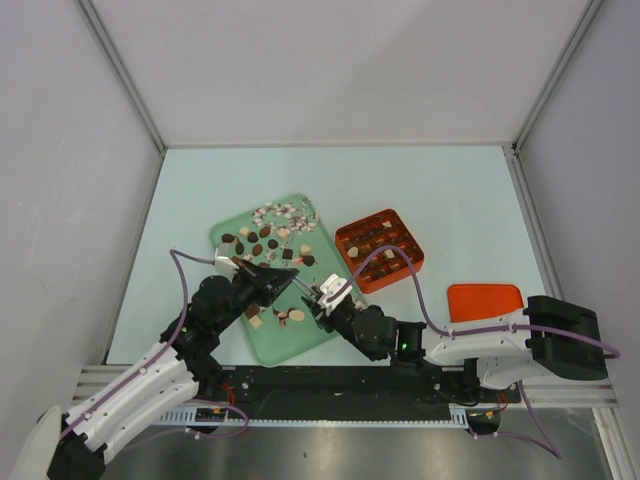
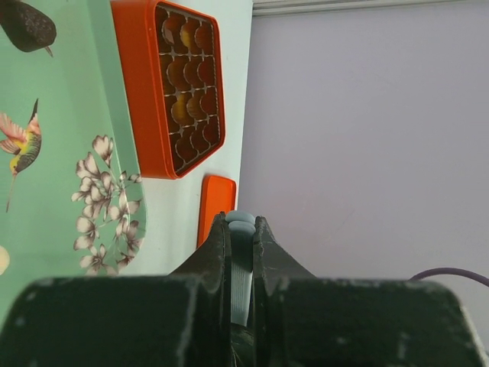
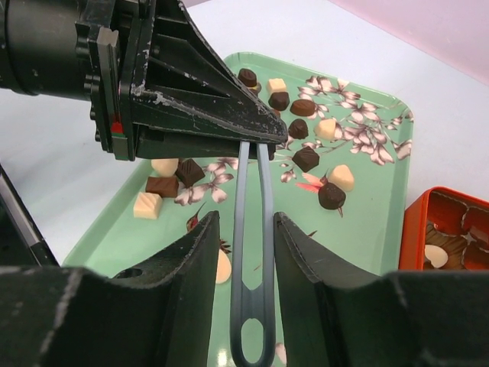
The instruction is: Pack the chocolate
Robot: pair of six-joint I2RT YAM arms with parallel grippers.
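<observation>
My left gripper is shut on the end of grey metal tongs, seen between its fingers in the left wrist view. My right gripper is at the tongs' looped other end, its fingers around them; how far its fingers stand open is unclear. An orange box with compartments holds a few pieces. Assorted chocolates, dark, brown and cream, lie spread on the green tray, below and around both grippers.
An orange lid lies at the right on the white table, whose back part is clear. Both black arms meet over the tray's front half, close together.
</observation>
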